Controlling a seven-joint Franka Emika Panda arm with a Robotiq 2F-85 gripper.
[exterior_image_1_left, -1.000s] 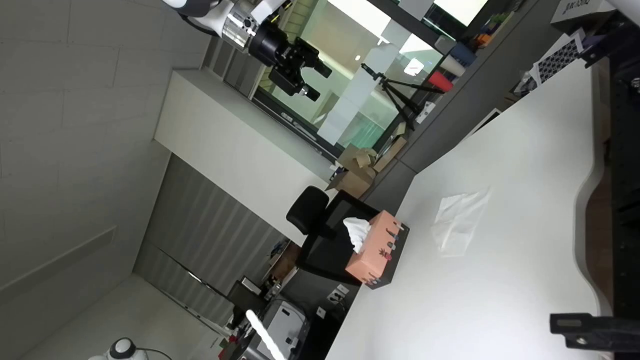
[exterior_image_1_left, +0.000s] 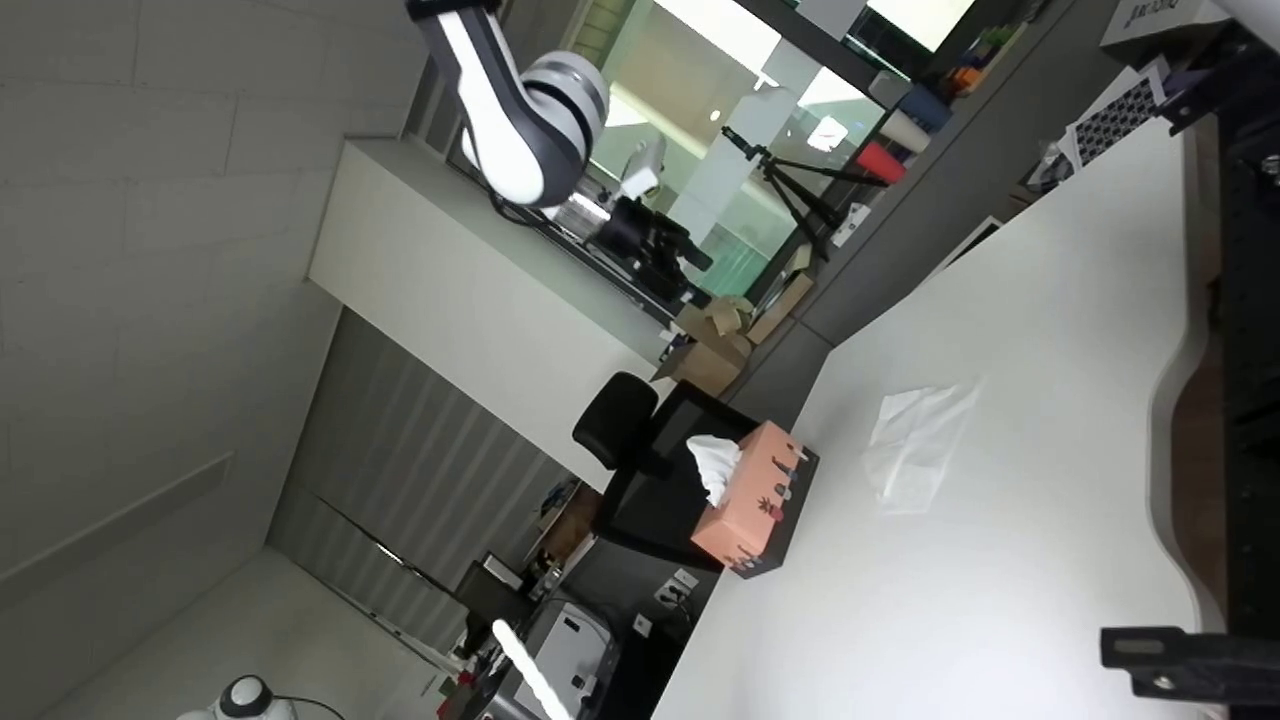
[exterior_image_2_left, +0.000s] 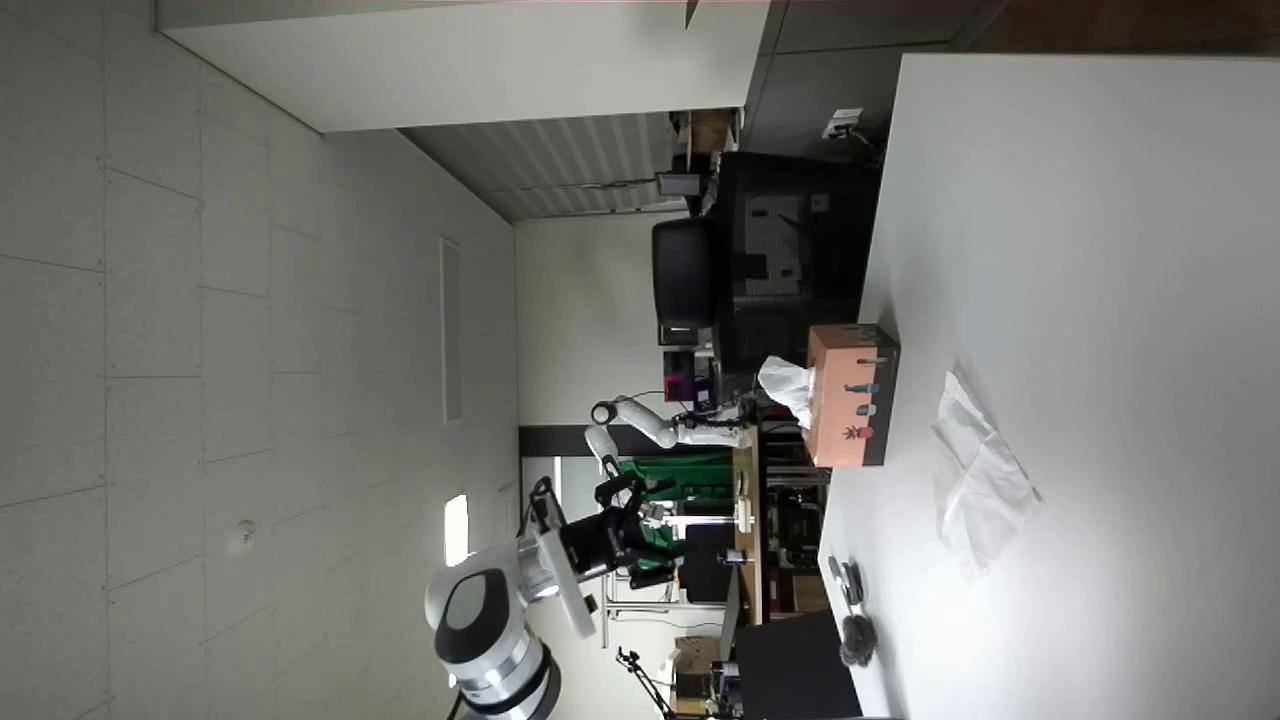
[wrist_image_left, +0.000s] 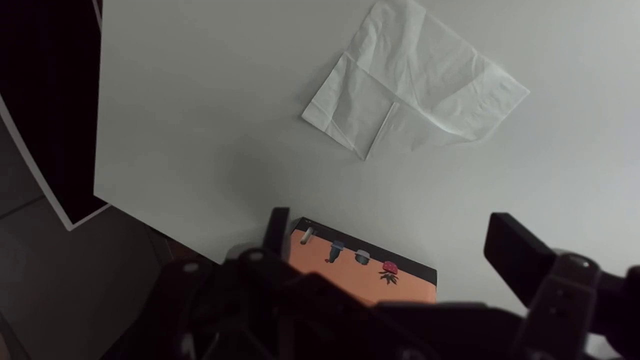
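An orange tissue box (exterior_image_1_left: 753, 502) with a dark base stands near the table's edge, a white tissue (exterior_image_1_left: 714, 466) poking out of its top. On the tabletop beside it lies a crumpled, flat white tissue (exterior_image_2_left: 981, 472); the wrist view shows this loose tissue (wrist_image_left: 414, 75) beyond the fingers. My gripper is open, its fingertips wide apart with nothing held between them. In that view the box (wrist_image_left: 360, 264) shows below, partly hidden by the gripper. Seen from outside, the gripper (exterior_image_2_left: 660, 558) hangs in the air well above the table.
The white table (exterior_image_1_left: 1032, 324) is mostly bare around the loose tissue. Small dark items (exterior_image_2_left: 854, 612) lie near its edge in the second exterior view. A black chair (exterior_image_2_left: 684, 274) stands beyond the edge.
In the first exterior view, my arm and gripper have moved right and down, toward the table. The tissue box and the loose tissue have stayed in place.
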